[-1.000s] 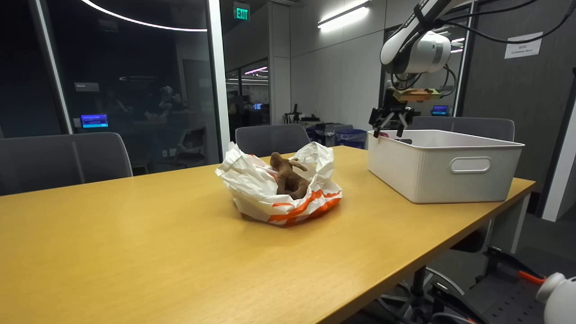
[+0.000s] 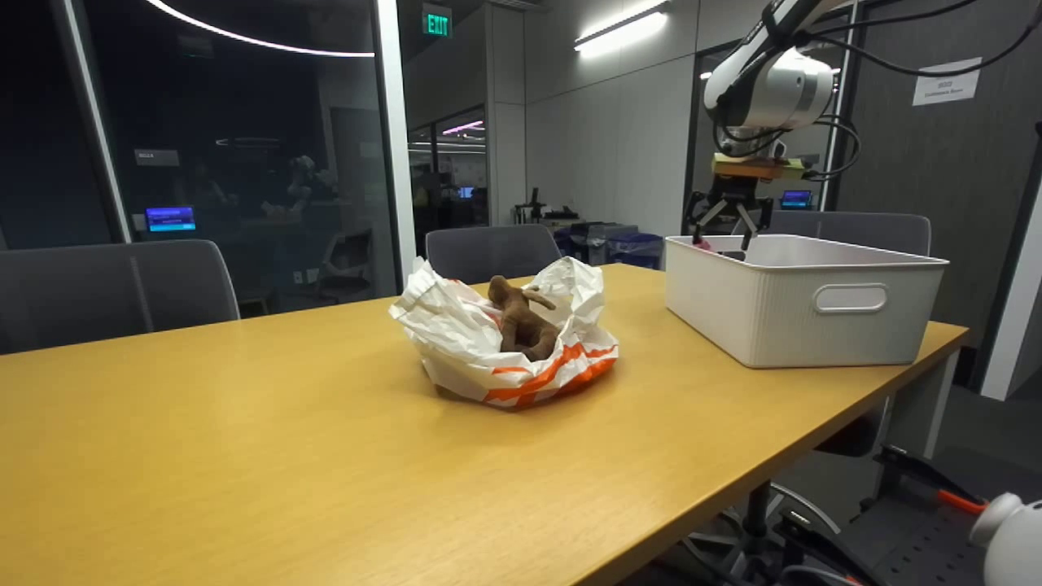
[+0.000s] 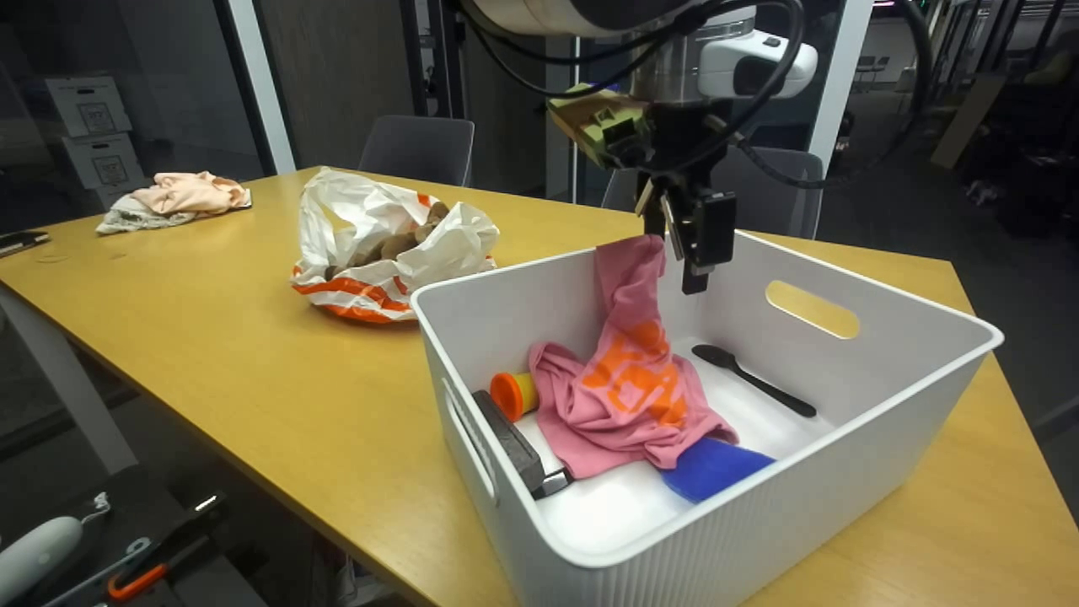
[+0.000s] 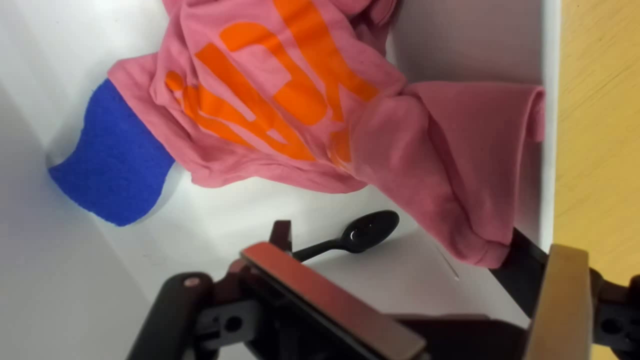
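Observation:
Inside the white bin (image 3: pixel 860 475) lies a pink cloth with orange print (image 3: pixel 632 379), crumpled on the floor with one end draped up the wall to the rim. My gripper (image 3: pixel 675 248) hangs over that wall, its fingers apart. In the wrist view the raised pink cloth (image 4: pixel 444 162) reaches close to the right-hand finger pad (image 4: pixel 561 300); whether it touches is unclear. No cloth is pinched between the fingers. A black spoon (image 4: pixel 369 231) and a blue piece (image 4: pixel 114 156) partly under the cloth lie on the bin floor.
Also in the bin are a yellow tub with an orange lid (image 3: pixel 513 395) and a dark grey block (image 3: pixel 507 440). Beside it on the table stands a crumpled white bag (image 2: pixel 449 337) holding a brown plush toy (image 2: pixel 523 322). The table's near left is clear.
My gripper has shifted right in exterior view 1, away from the bin's left rim and further over the bin. Bag and bin have stayed put.

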